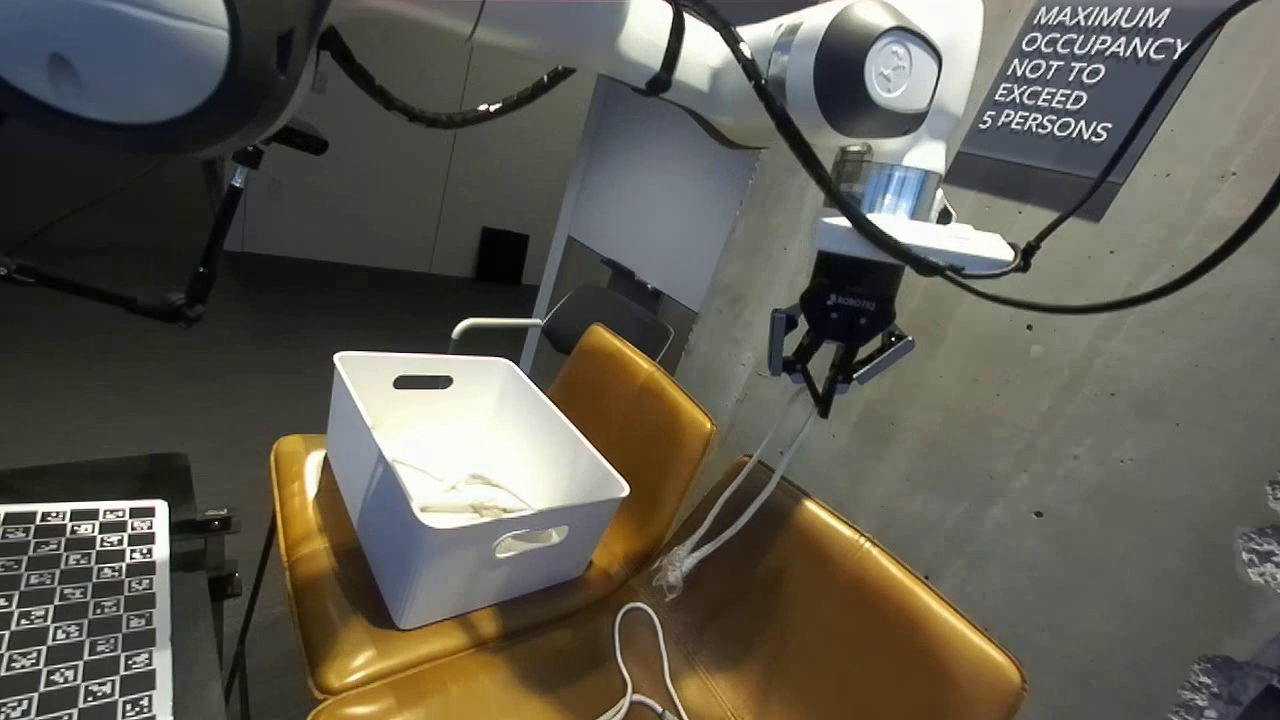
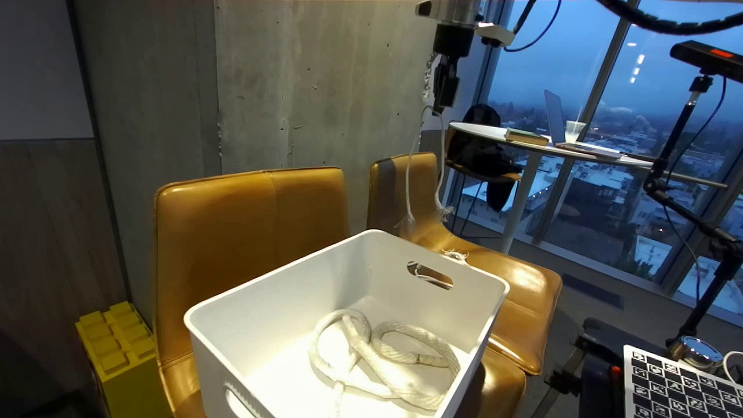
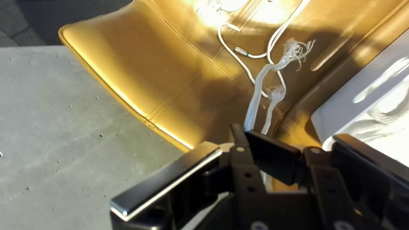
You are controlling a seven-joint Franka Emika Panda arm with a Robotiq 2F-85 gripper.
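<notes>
My gripper (image 1: 823, 406) is shut on a white rope (image 1: 761, 496), held high above the right-hand tan chair. Two strands of the rope hang from the fingertips, ending in frayed tufts. In the wrist view the rope (image 3: 254, 100) runs out from between the fingers. Exterior view 2 has the gripper (image 2: 439, 108) behind the box, with both strands dangling over the farther chair. A white box (image 1: 462, 576) stands on the left-hand chair, to the side of the hanging rope. Inside the box lies a coiled thick white rope (image 2: 359, 348).
A thin white cable (image 3: 243, 63) lies on the right-hand chair's seat (image 1: 516, 684). The concrete wall (image 1: 960, 468) rises close behind the chairs. At the left is a checkered board (image 1: 84, 612). The arm's black cable (image 1: 1140, 294) loops out to the right.
</notes>
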